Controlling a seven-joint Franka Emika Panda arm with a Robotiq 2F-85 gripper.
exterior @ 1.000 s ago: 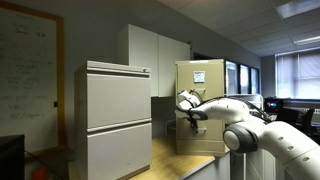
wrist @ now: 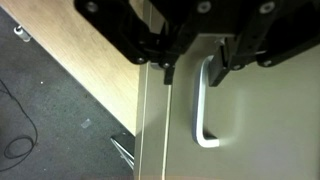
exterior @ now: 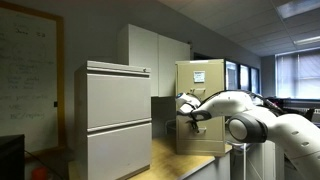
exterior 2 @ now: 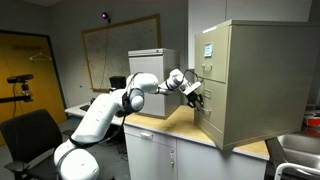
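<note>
A tall tan filing cabinet (exterior 2: 245,85) stands on the wooden counter, its drawer fronts appearing flush. My gripper (exterior 2: 196,98) is at a lower drawer front in exterior view 2. In the wrist view, the light metal drawer handle (wrist: 200,112) runs up between the fingers of my gripper, which is shut on it. The handle lies close to the right finger; its upper end is hidden by the gripper. In exterior view 1, the arm covers part of the cabinet front (exterior: 200,103).
A grey two-drawer cabinet (exterior: 118,121) stands to the left on the counter (exterior 2: 180,124). Clear counter lies in front of the tan cabinet. A sink (exterior 2: 300,150) is at the right in exterior view 2.
The arm's near links have shifted slightly in exterior view 1. The gripper stays at the tan cabinet's front, and the drawers show no visible movement.
</note>
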